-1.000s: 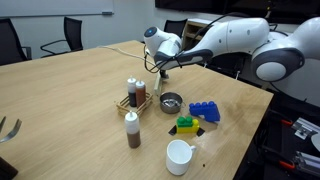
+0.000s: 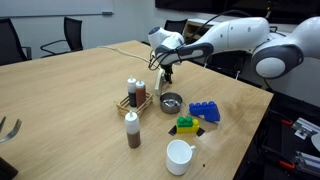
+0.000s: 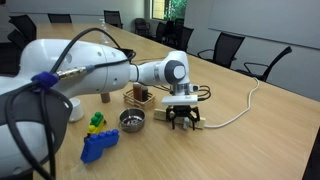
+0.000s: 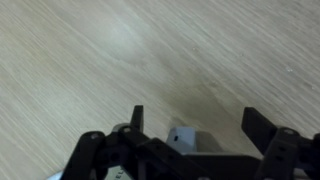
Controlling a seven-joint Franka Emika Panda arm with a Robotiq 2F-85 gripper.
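Note:
My gripper (image 2: 168, 76) is low over the far part of the table, pointing down, beside a pale power strip (image 2: 158, 84) with a white cord. From the other side, the gripper (image 3: 183, 124) stands in front of the strip (image 3: 203, 114); whether they touch cannot be told. In the wrist view the black fingers are wide apart around the open gripper, with nothing held. A small pale grey object (image 4: 182, 137) shows at the lower edge between them, partly hidden by the gripper body.
A metal bowl (image 2: 172, 103) lies nearby, with a wooden crate (image 2: 127, 103) of bottles beside it. Closer are blue blocks (image 2: 205, 111), a green and yellow toy (image 2: 186, 125), a white mug (image 2: 179, 158) and a brown bottle (image 2: 133, 130). The table's far left is mostly clear.
In exterior view 1 my gripper has come down and slightly right, toward the table beside the strip. The other objects stay where they were.

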